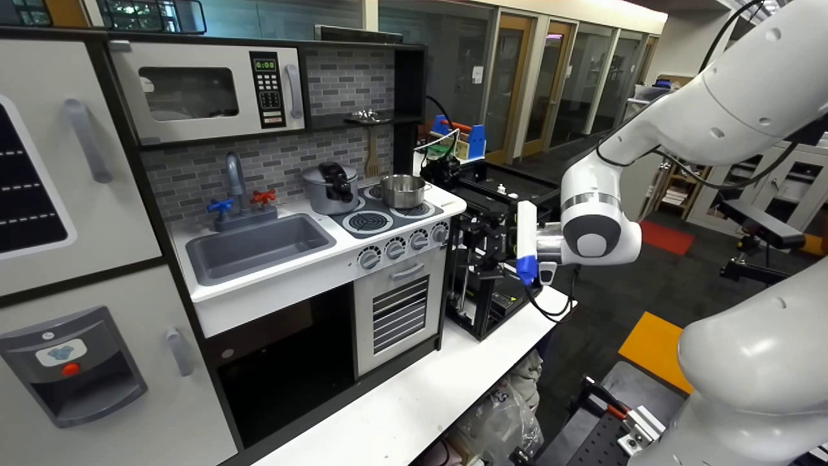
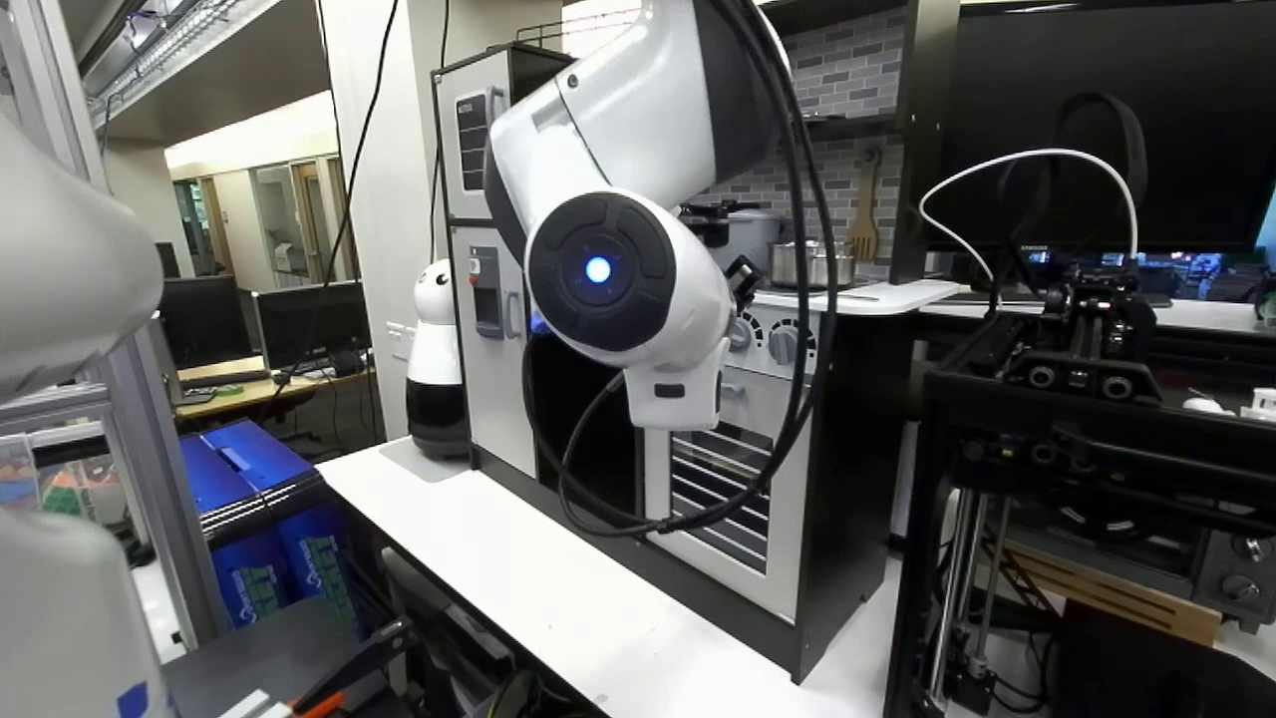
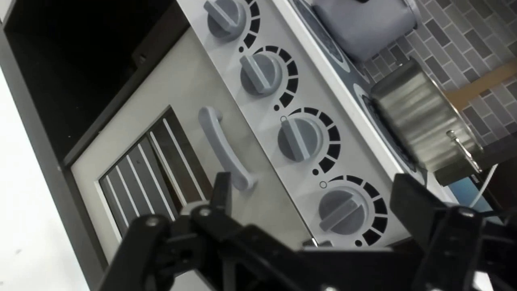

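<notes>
In the wrist view my gripper is open, its two dark fingers well apart and nothing held between them. Beyond them is the toy stove's control panel, with a grey knob (image 3: pixel 342 211) in line with the gap. This knob's grip bar slants differently from those of the other knobs, such as the neighbouring knob (image 3: pixel 299 139). The curved oven handle (image 3: pixel 225 148) lies left of the knobs, on the shut oven door (image 1: pixel 400 310). In exterior view 1 my white gripper (image 1: pixel 528 233) hangs right of the stove, apart from it; its dark fingers blend into the background.
On the stove top stand a steel pot (image 1: pixel 403 191) and a lidded grey pot (image 1: pixel 330 190). The sink (image 1: pixel 260 248) is to their left. A black printer-like frame (image 2: pixel 1077 395) stands close beside the stove. The white table (image 1: pixel 403 411) in front is clear.
</notes>
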